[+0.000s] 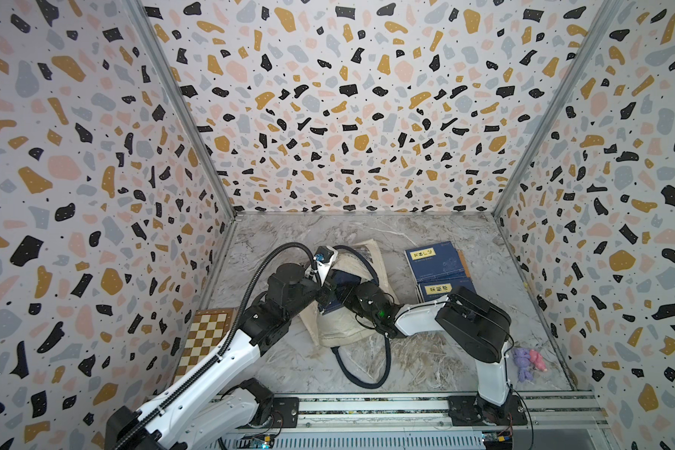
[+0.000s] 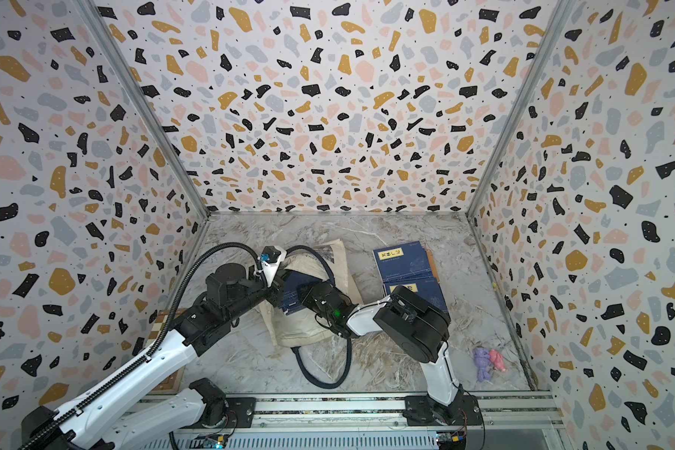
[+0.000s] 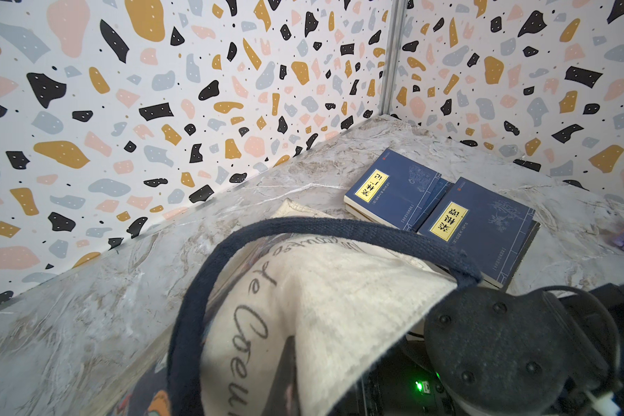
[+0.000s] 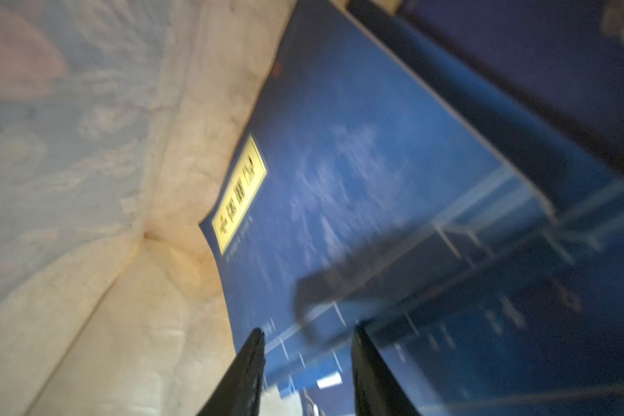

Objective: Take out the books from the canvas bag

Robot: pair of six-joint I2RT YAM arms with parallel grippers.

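The canvas bag lies mid-table, its dark strap looped over it. Inside are several blue books. My right gripper is inside the bag at the books' lower edge, its fingers apart; whether anything is between them is blurred. My left gripper is at the bag's upper left; its fingertips are hidden behind the cream fabric in the left wrist view.
Two blue books lie to the right of the bag. Small purple and pink toys sit at front right, a checkerboard at front left. The back of the table is clear.
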